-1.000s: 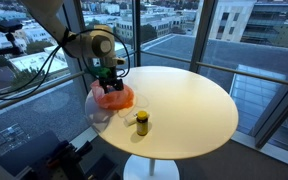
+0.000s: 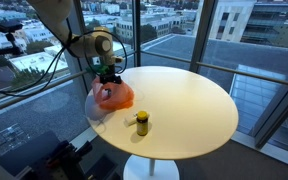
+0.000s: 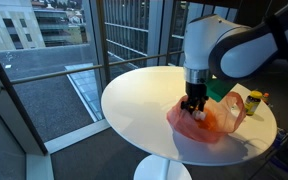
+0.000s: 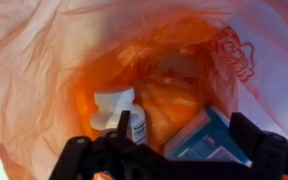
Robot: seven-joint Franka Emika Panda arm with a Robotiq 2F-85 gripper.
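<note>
An orange translucent plastic bag (image 2: pixel 114 97) lies open on the round white table, near its left edge in exterior view 1. My gripper (image 2: pixel 108 80) is over the bag's mouth, pointing down into it. In the wrist view the gripper stands open, its dark fingers apart at the bottom of the picture. Inside the bag are a white bottle (image 4: pixel 119 108) with a printed label and a teal box-like item (image 4: pixel 206 138). The bottle is just ahead of the left finger, the teal item by the right one. The bag's folds hide part of its contents.
A yellow jar with a dark label (image 2: pixel 142 123) stands near the front edge of the table (image 2: pixel 179 95). A small pale item (image 2: pixel 131 118) lies beside it. The table's middle and far side are clear; windows surround it.
The arm and gripper have shifted slightly over the bag. The bag's outline has changed a little, its near-left part spreading lower. The jar has stayed in place.
</note>
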